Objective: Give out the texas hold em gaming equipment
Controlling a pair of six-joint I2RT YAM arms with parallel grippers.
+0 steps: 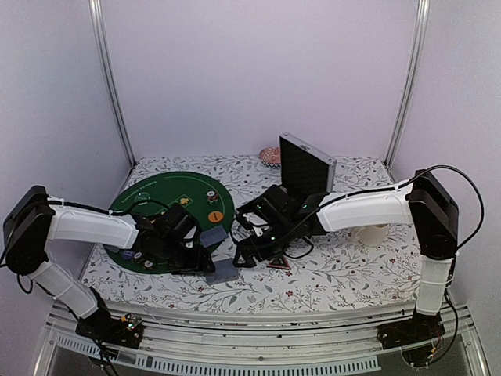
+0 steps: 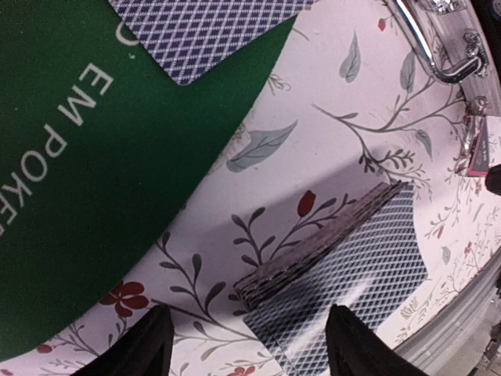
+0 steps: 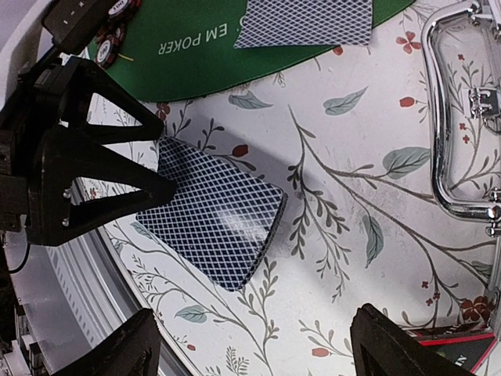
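Note:
A deck of checkered cards [image 1: 221,272] lies on the floral surface just outside the green poker mat [image 1: 168,192]. My left gripper is part open at the deck's near end; in the right wrist view its fingertips [image 3: 160,188] reach over the deck's edge. My right gripper stands open to the right of the deck, low over the surface, with nothing between its fingers. More cards [image 3: 305,22] lie on the mat's edge. Poker chips [image 1: 212,196] sit on the mat.
An open metal case [image 1: 305,164] stands at the back right, with a patterned bowl [image 1: 269,154] behind it and a pale mug [image 1: 369,235] at the right. A small red-black item [image 3: 446,348] lies beside my right gripper. The front right surface is mostly clear.

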